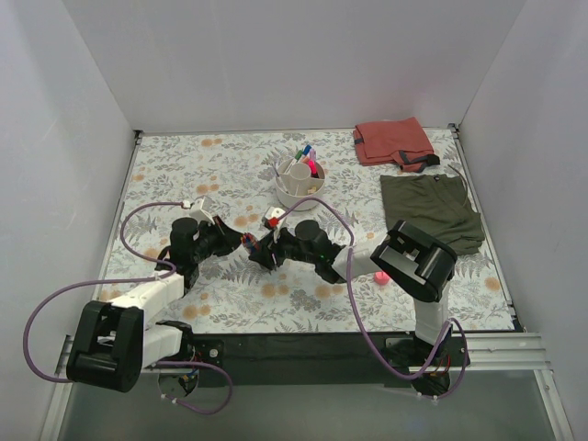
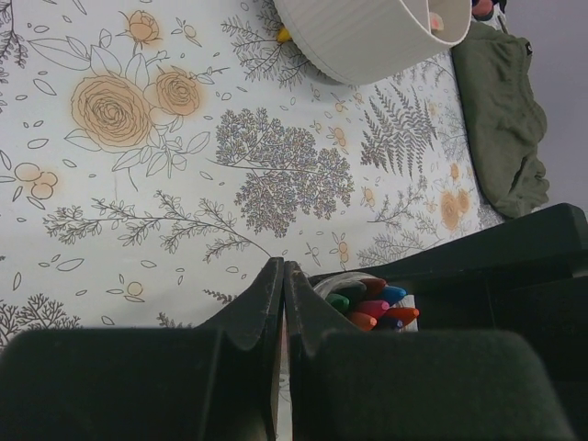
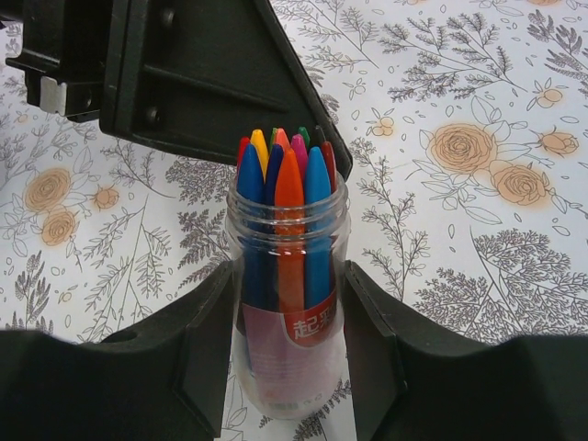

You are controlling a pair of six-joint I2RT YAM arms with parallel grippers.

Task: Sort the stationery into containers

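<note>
A clear jar [image 3: 292,367] with a red-and-white label, packed with colourful crayons [image 3: 289,179], fills the middle of the right wrist view. My right gripper has one finger along each side of the jar; whether they press on it cannot be told. Just beyond the jar mouth is my left gripper [image 1: 236,239], its fingers shut with nothing visible between them. In the left wrist view, crayon tips [image 2: 367,308] show to the right of the left fingertips [image 2: 282,276]. A white basket [image 1: 287,199] farther back holds a white cup [image 1: 299,176] and several markers [image 1: 305,154].
At the back right lies a folded red cloth [image 1: 393,142], with a folded dark green cloth [image 1: 432,213] nearer on the right. A small pink object [image 1: 381,277] is by the right forearm. Flowered cloth [image 1: 175,165] is bare at the back left.
</note>
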